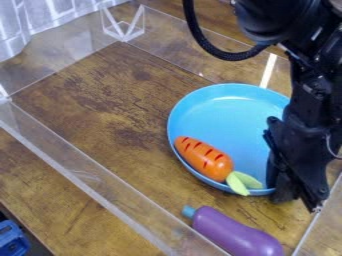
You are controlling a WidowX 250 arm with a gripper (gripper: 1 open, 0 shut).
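An orange toy carrot (203,157) with pale green leaves lies in a blue plate (221,115) at the middle right. A purple toy eggplant (235,232) lies on the wooden table just below the plate. My black gripper (286,172) is low at the plate's right rim, beside the carrot's leaves, covering part of the plate; how its fingers stand is too dark to tell.
Clear plastic walls (94,170) border the wooden work area (100,100). A blue object (10,238) sits outside at the lower left. The left part of the table is clear.
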